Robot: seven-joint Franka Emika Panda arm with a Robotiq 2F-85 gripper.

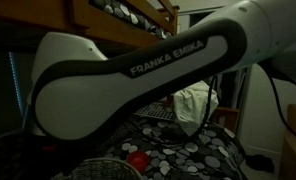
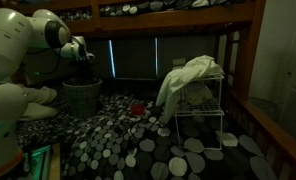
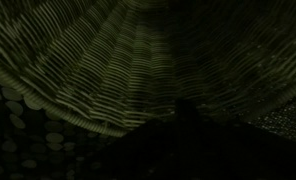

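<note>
My gripper is a single dark shape at the bottom of the wrist view; it is shut, and nothing shows between its fingers. Beyond it a woven basket [image 3: 138,60] fills most of that view, its curved rim crossing the lower left. In exterior view 2 the basket [image 2: 82,98] stands at the left, with the gripper [image 2: 84,76] just above or at its opening. A white cloth [image 2: 191,72] drapes over a wire rack [image 2: 200,112]. A small red object [image 2: 138,108] lies on the patterned bedding between basket and rack.
The bedding [image 2: 138,150] with round spots is mostly clear in front. A wooden bunk frame [image 2: 228,20] runs overhead, and its rail [image 2: 273,135] borders the right side. In exterior view 1 the white arm [image 1: 148,75] covers much of the scene.
</note>
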